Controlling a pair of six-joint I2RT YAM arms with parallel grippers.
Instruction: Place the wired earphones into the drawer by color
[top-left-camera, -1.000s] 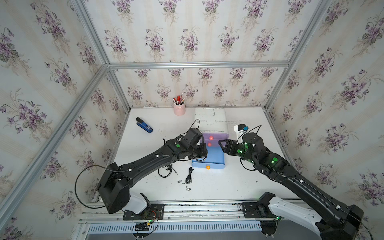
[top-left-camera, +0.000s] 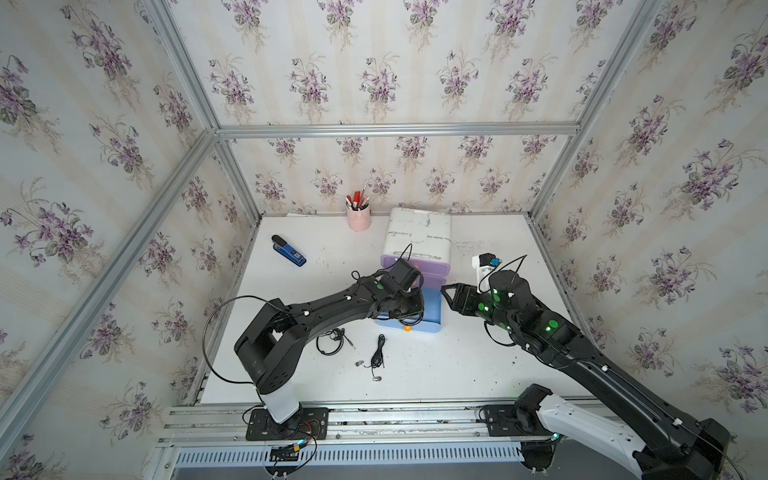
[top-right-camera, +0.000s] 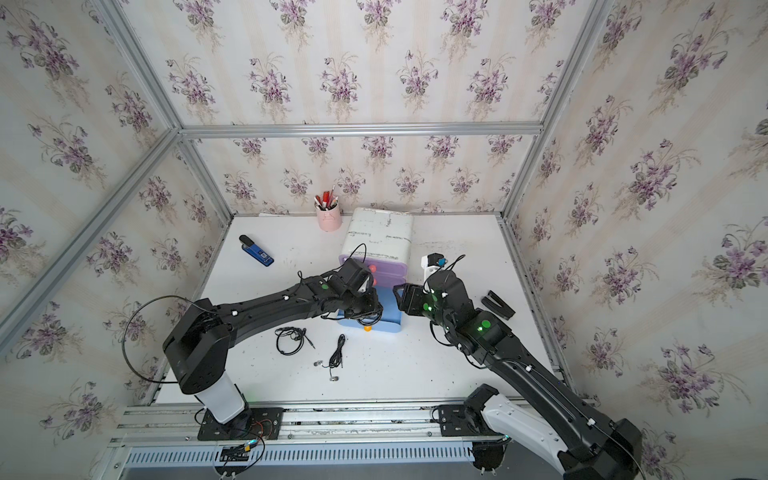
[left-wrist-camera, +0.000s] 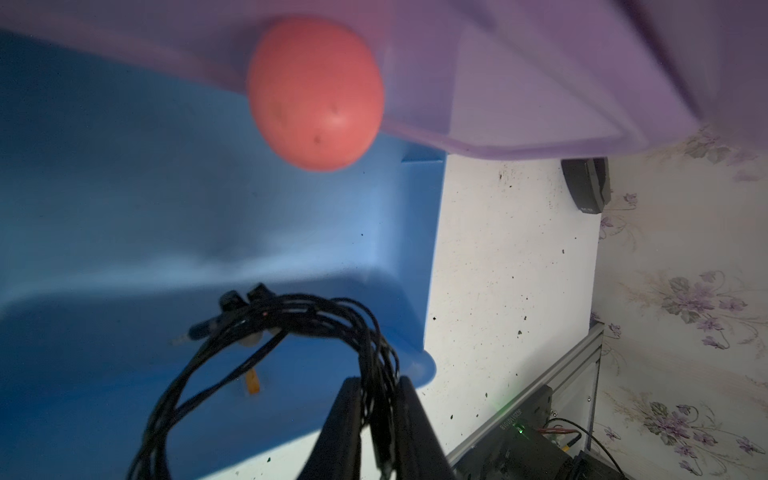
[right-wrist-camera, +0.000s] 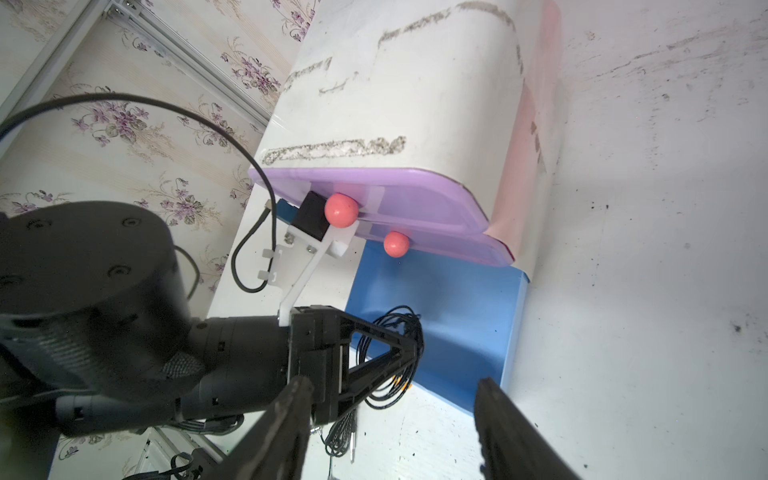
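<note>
My left gripper hangs over the open blue drawer (left-wrist-camera: 184, 176), with coiled black earphones (left-wrist-camera: 312, 312) between its fingers, dangling into the drawer. The fingers look partly closed on the cable. A purple drawer (left-wrist-camera: 512, 72) with a red knob (left-wrist-camera: 316, 92) sits above the blue one, part of a white drawer box (top-left-camera: 416, 232). My right gripper (top-left-camera: 452, 296) stands open beside the drawers, nothing between its fingers. More black earphones (top-left-camera: 377, 356) and a coiled cable (top-left-camera: 330, 344) lie on the table in front of the box.
A pink pen cup (top-left-camera: 358, 216) stands at the back, a blue tool (top-left-camera: 289, 252) at the back left. A dark object (top-right-camera: 497, 304) lies on the right side. The table right of the box is mostly clear.
My left arm has moved right with the earphones, further over the blue drawer. The drawer box appears shifted slightly left. The right arm has moved only slightly.
</note>
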